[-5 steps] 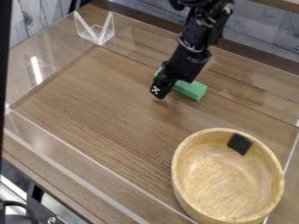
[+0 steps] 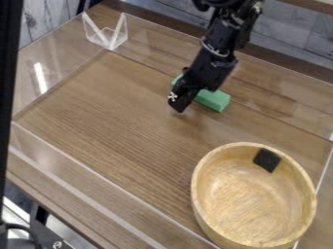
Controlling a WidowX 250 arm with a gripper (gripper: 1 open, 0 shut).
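Note:
The black gripper (image 2: 182, 95) reaches down from the back centre of the camera view, low over the wooden table at the left end of a green block (image 2: 213, 99). The block lies on the table, its left part hidden behind the gripper. Whether the fingers are closed on the block I cannot tell.
A large yellow round tub (image 2: 254, 209) with a black piece (image 2: 268, 160) against its inner wall fills the front right. A clear plastic holder (image 2: 107, 29) stands at the back left. The left and middle of the wooden table (image 2: 97, 126) are clear.
The gripper has shifted very slightly, its fingertips now a little higher. The green block looks about the same.

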